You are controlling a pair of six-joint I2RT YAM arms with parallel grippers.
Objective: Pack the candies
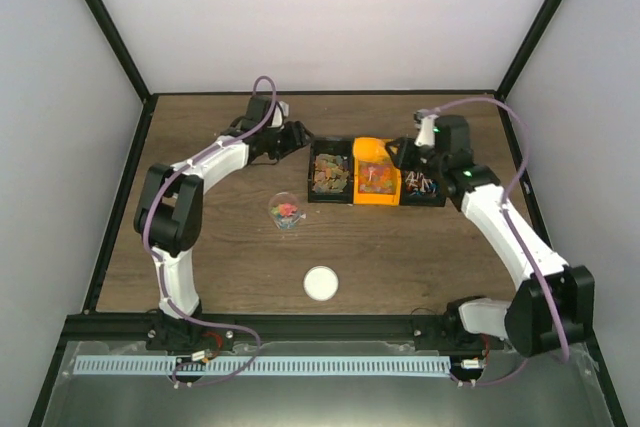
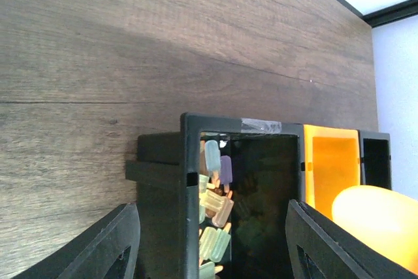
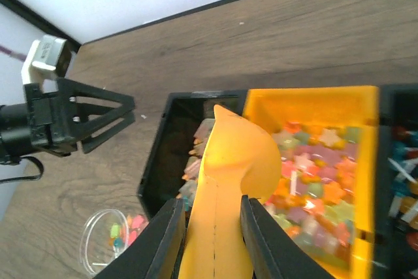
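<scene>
My right gripper is shut on a yellow scoop, held over the candy bins in the right wrist view. The yellow bin holds colourful gummy candies; the left black bin holds pale candies, the right one stick candies. My left gripper is open at the bins' left, nothing between its fingers. A clear round container with colourful candies sits in front of the bins.
A white round lid lies on the wooden table toward the front. The table is clear behind and left of the bins and at the front right.
</scene>
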